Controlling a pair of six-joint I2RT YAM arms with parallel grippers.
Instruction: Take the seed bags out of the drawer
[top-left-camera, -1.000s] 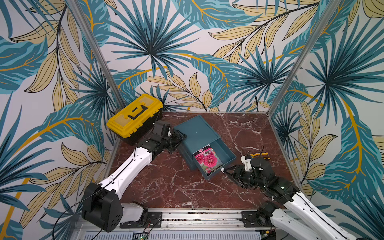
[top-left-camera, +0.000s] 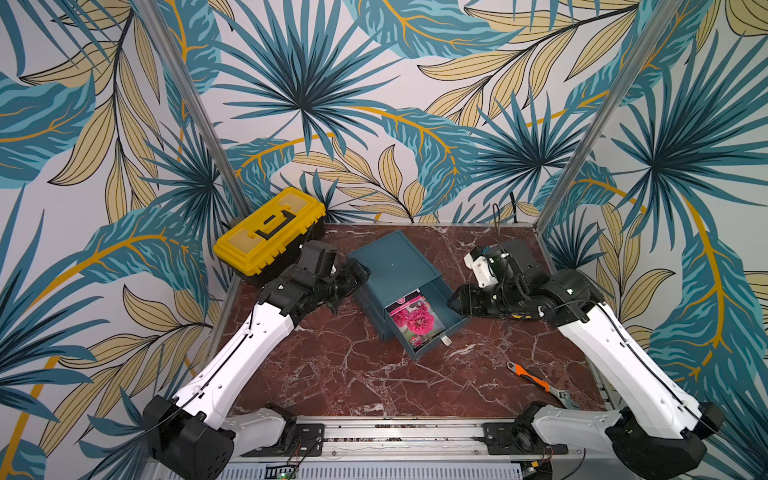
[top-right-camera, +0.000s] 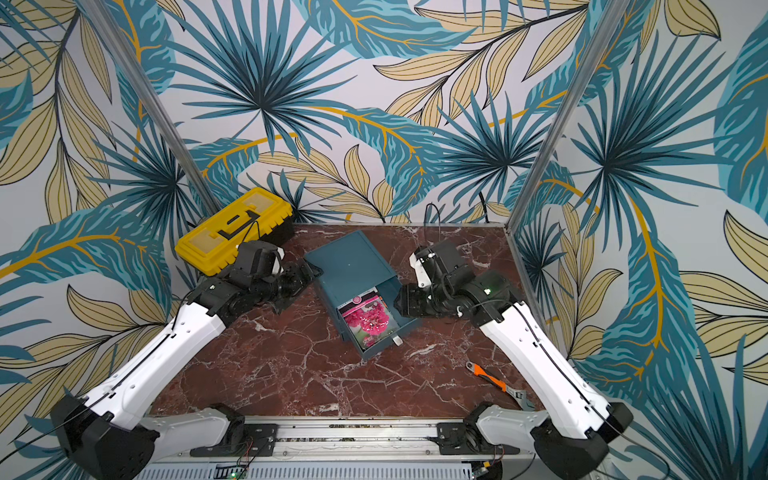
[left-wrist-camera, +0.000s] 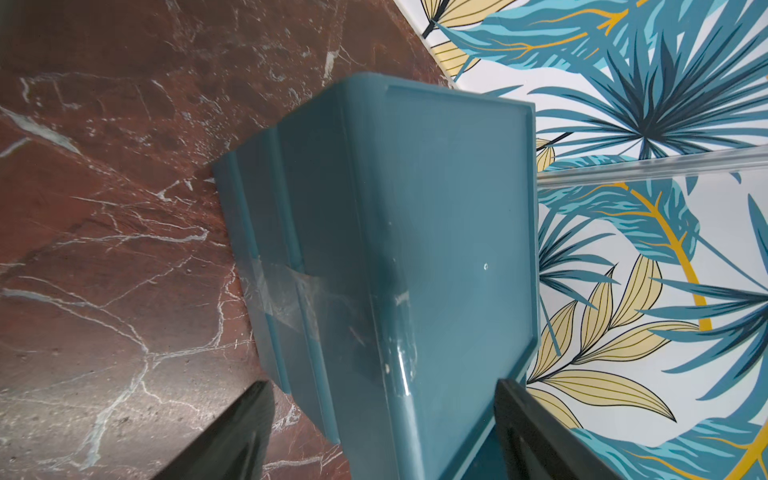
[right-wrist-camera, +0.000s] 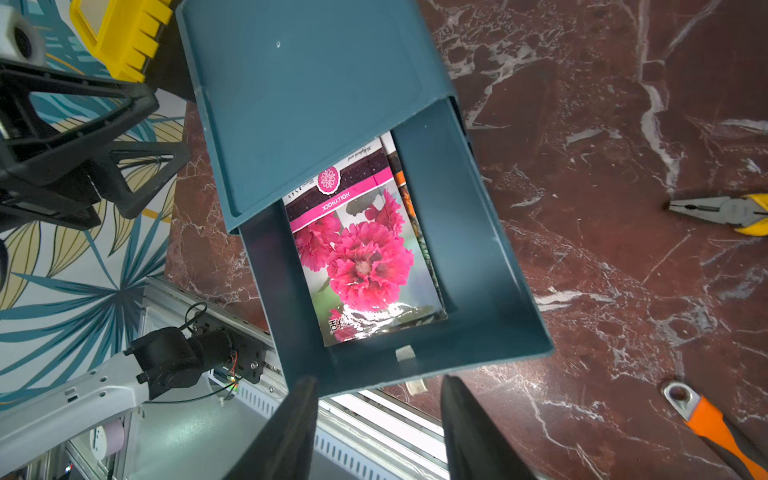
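The teal drawer (right-wrist-camera: 496, 280) is pulled out of its teal cabinet (top-left-camera: 392, 257). Flat inside it lies a seed bag with pink hollyhocks (right-wrist-camera: 364, 264); the edge of another bag (right-wrist-camera: 406, 196) shows beneath. How many bags lie below cannot be told. My right gripper is open and empty, its fingers on either side of the white pull tab (right-wrist-camera: 406, 353) in the right wrist view, over the drawer's front end. At the cabinet's left side my left gripper stands open, its fingertips appearing on both sides of the cabinet's upper edge.
A yellow toolbox (top-left-camera: 270, 232) stands at the back left. Yellow-handled pliers (right-wrist-camera: 724, 210) and an orange adjustable wrench (top-left-camera: 540, 382) lie right of the drawer. The table's front left part (top-left-camera: 352, 376) is clear.
My right arm has swung up from the drawer's front. The left gripper has barely moved. Drawer and bags stay put.
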